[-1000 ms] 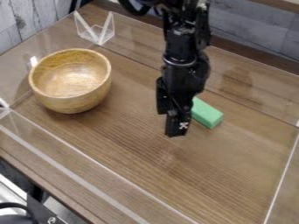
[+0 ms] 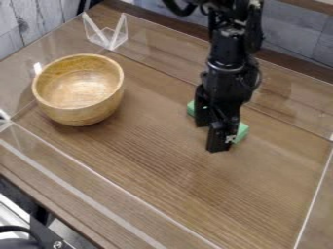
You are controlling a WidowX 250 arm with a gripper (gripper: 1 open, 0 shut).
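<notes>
My black gripper (image 2: 219,132) stands open, reaching down from the top centre of the camera view over a green block (image 2: 236,128). The block lies on the wooden table and is partly hidden behind the fingers, with its right end showing.
A wooden bowl (image 2: 78,65) sits at the left of the table (image 2: 156,190). A white wire-like object (image 2: 101,31) is at the back left. The front and right of the table are clear.
My gripper has moved to the right, over the green block, which now shows less behind it.
</notes>
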